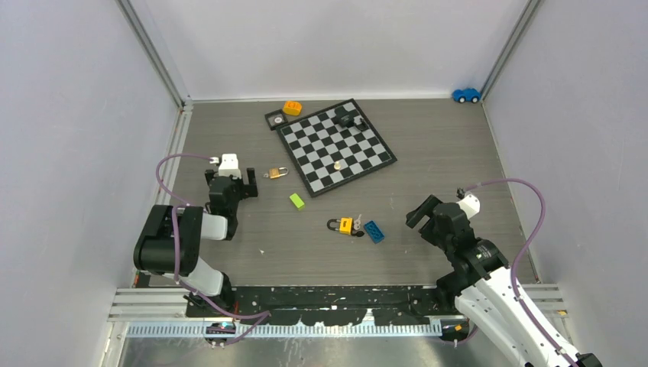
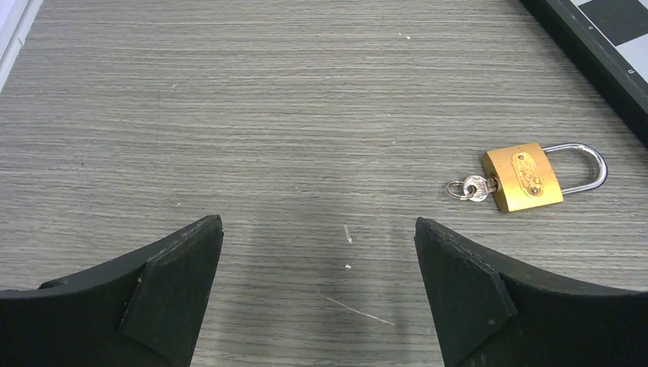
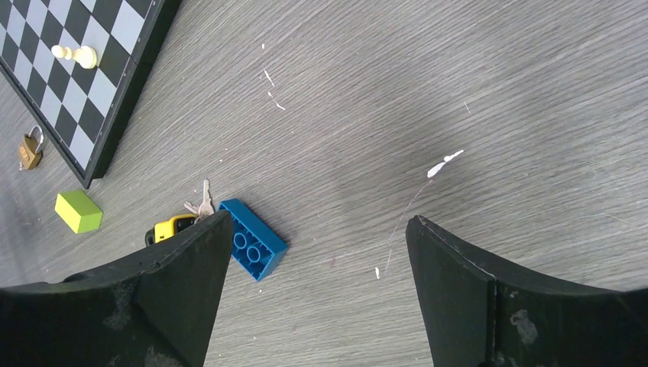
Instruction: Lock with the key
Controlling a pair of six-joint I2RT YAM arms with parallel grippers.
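Note:
A brass padlock (image 1: 276, 173) (image 2: 520, 177) (image 3: 29, 154) lies on the table right of my left gripper, with small keys (image 2: 474, 189) at its body. A yellow-and-black padlock (image 1: 344, 227) (image 3: 172, 228) lies front centre with silver keys (image 1: 358, 222) (image 3: 205, 199) beside it. My left gripper (image 1: 230, 180) stands open at the left, nothing between its fingers. My right gripper (image 1: 422, 218) is open at the front right, also empty, right of the yellow padlock.
A chessboard (image 1: 315, 139) with pieces fills the back centre. A blue brick (image 1: 374, 232) lies beside the keys, a green block (image 1: 297, 201) farther left. An orange block (image 1: 292, 108) and blue toy car (image 1: 466, 95) sit at the back. The table's right side is clear.

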